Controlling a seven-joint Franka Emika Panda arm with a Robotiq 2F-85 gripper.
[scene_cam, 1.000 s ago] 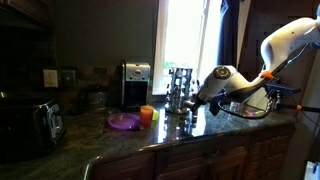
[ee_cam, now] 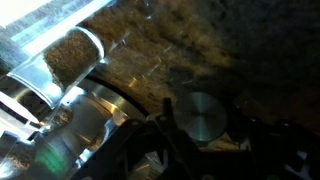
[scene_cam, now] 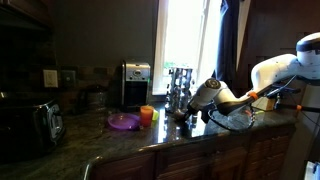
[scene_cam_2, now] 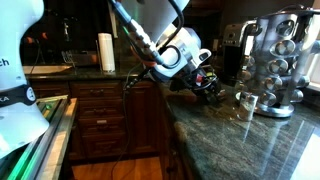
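In the wrist view, a small item with a round silver top sits between my gripper's dark fingers. My gripper is shut on it; the body under that top is hidden. Low over the dark counter, the gripper shows only as a dark shape in exterior view 2. A clear jar with brown contents lies at the upper left of the wrist view, apart from the fingers. Exterior view 2 has a small clear jar on the counter near the rack.
A shiny spice rack full of jars stands beside the gripper, close by on the left in the wrist view. Further along the counter are an orange cup, a purple plate and a dark toaster. Front counter is clear.
The arm has come down and moved a little to the left in exterior view 1, bringing the gripper lower toward the counter. The cup and plate have not moved.
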